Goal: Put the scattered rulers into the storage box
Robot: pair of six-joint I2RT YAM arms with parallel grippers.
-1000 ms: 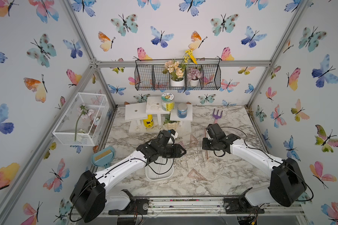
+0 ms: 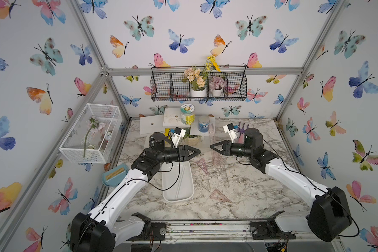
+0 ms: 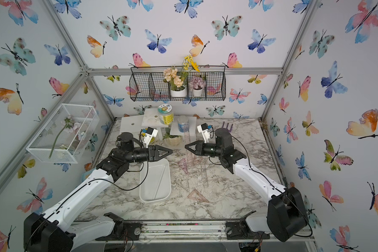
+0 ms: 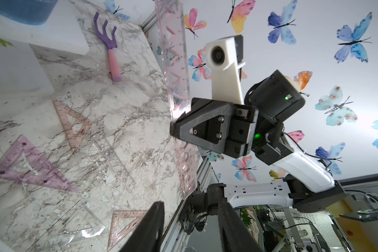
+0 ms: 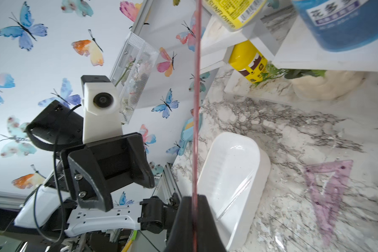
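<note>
My right gripper is shut on a long clear pink ruler, which it holds above the table, seen edge-on in the right wrist view. Facing it, my left gripper is open with nothing between its fingers. The white storage box [image 2: 192, 184] stands below the left arm, and a clear strip lies inside it. On the table lie a purple triangle ruler [image 4: 31, 166], a small pink triangle [image 4: 73, 126], a clear ruler [image 4: 113, 157], a clear triangle [image 4: 92, 218] and another pink triangle [image 4: 115, 226].
Behind the arms are white stands [image 2: 151, 124] bearing a yellow-labelled can [image 2: 187, 114] and a blue jar [image 2: 203, 124]. A pink-handled fork [image 4: 114, 65] lies at the back right. The front right table is clear.
The right gripper has risen and moved left with the pink ruler. The left arm has drawn up and back, its gripper still open, and the two grippers are now closer together.
</note>
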